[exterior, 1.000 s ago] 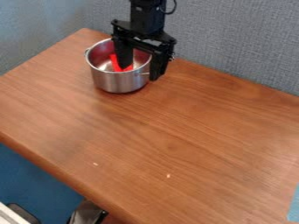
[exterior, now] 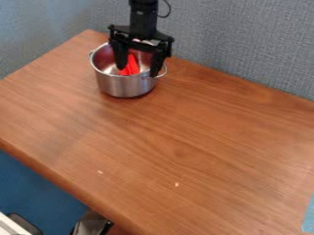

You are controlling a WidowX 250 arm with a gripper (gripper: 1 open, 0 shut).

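A steel pot [exterior: 123, 84] with side handles stands near the back left of the wooden table. A red object [exterior: 128, 67] lies inside it. My black gripper [exterior: 138, 61] is over the pot, open, with one finger at the left reaching into it and the other near the right rim. The red object is partly hidden by the gripper; whether it touches a finger I cannot tell.
The rest of the wooden table [exterior: 196, 147] is clear. Grey padded walls [exterior: 245, 55] border the back and left. The table's front left edge drops to a blue floor.
My gripper has moved left, from the right side of the pot to over it. The pot looks nearly unmoved.
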